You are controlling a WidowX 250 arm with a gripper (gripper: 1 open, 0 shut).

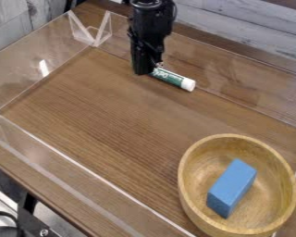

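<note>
The black robot arm hangs down at the top centre, and its gripper (145, 68) is low over the table at the far end of a green tube with a white near end. The tube lies on its side on the wooden table (101, 130), pointing down-right. The gripper looks shut; whether it touches the tube cannot be told, and no object shows clearly between its fingers.
A tan bowl (272, 207) holding a blue block (231, 188) sits at the lower right. A clear plastic stand (92, 26) is at the upper left. The middle and left of the table are bare, bordered by clear side panels.
</note>
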